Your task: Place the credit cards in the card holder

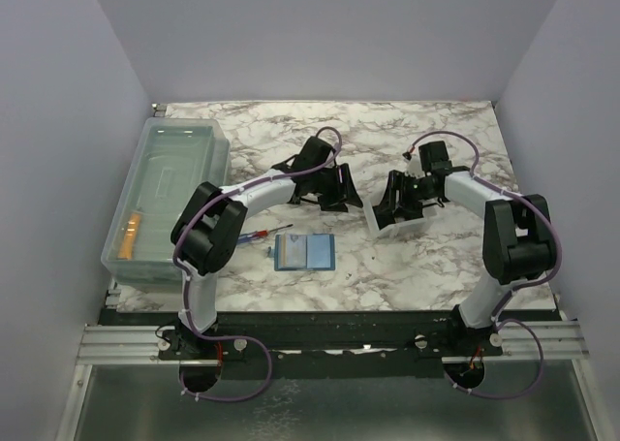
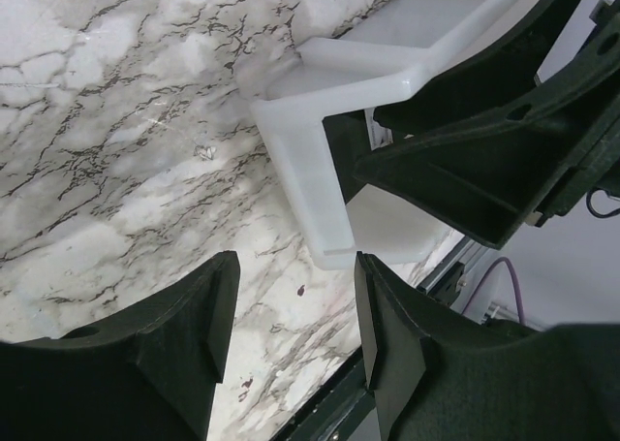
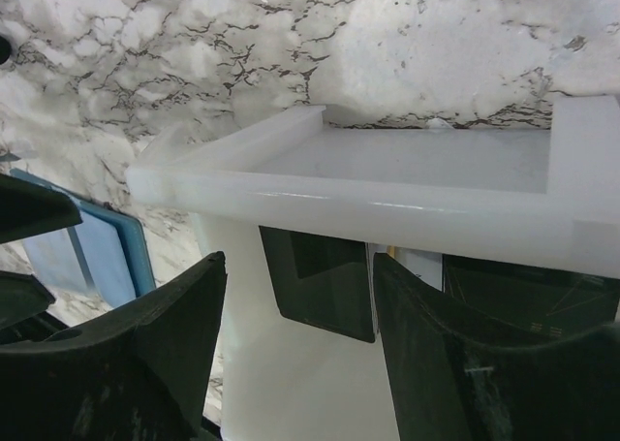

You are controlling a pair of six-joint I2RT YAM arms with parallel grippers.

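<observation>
A white holder [image 2: 310,179] stands right of centre in the top view, with dark cards [image 3: 320,276] inside. My right gripper [image 1: 402,197] is over it, fingers part open around the edge of a card in its wrist view. My left gripper stands open just left of the holder, the holder's end wall ahead of its fingertips. The blue card holder [image 1: 305,252] lies open on the marble in the lower middle.
A large translucent bin [image 1: 131,189] fills the left side. A screwdriver [image 1: 254,236] lies beside the blue holder. The marble behind the arms is clear.
</observation>
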